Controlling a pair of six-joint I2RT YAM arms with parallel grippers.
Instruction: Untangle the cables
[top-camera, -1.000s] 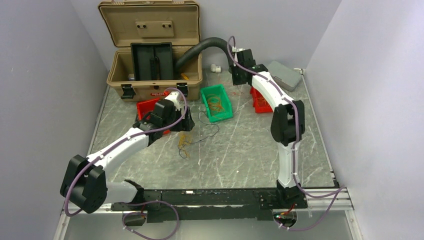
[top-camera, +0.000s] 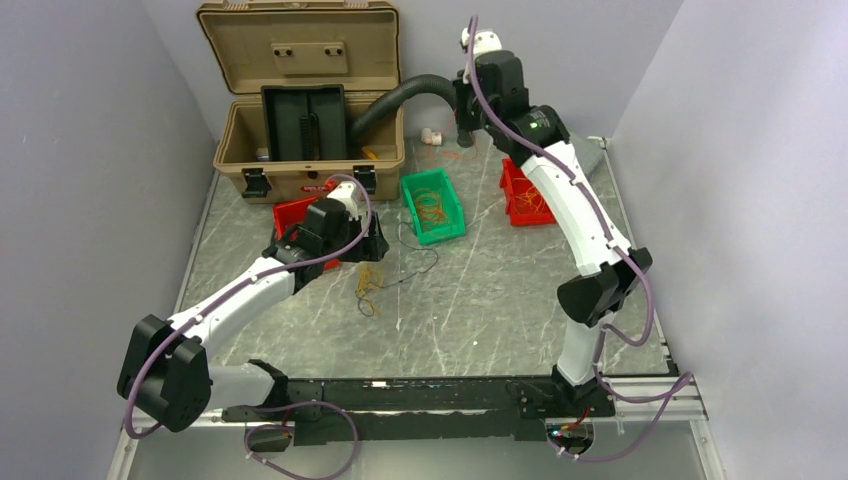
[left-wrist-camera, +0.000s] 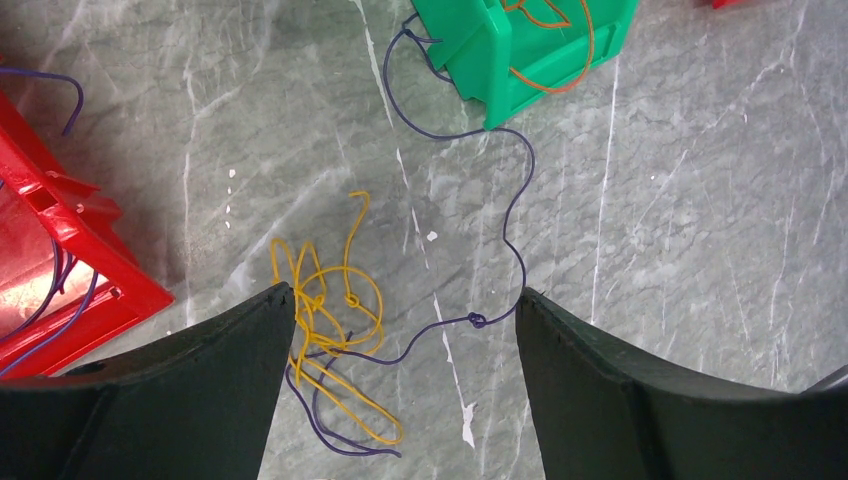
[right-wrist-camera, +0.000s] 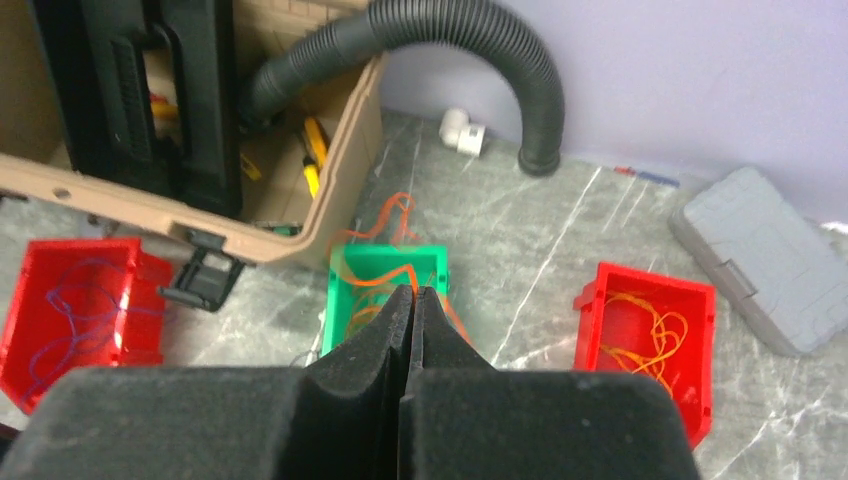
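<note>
Below the spread fingers of my open left gripper, a yellow cable (left-wrist-camera: 375, 310) lies tangled on the table in the left wrist view. A dark blue cable (left-wrist-camera: 528, 170) loops through that tangle, has a small knot, and runs up to the green bin (left-wrist-camera: 497, 75). Nothing is between the left fingers. My right gripper is shut, raised high, with a thin orange cable (right-wrist-camera: 385, 276) caught at its fingertips. The orange strand trails down toward the green bin, blurred; more orange cable (top-camera: 430, 208) lies inside that bin.
One red bin (right-wrist-camera: 130, 320) with blue cable stands at the left, another red bin (right-wrist-camera: 708, 360) with yellow cable at the right. Behind are a tan toolbox (top-camera: 228, 160), a black hose (top-camera: 405, 90) and a grey case (right-wrist-camera: 770, 260). The front right table is clear.
The right arm has risen, its elbow swinging outward to the right and its gripper moving up toward the camera. The left arm has barely moved; the cables on the table look unchanged.
</note>
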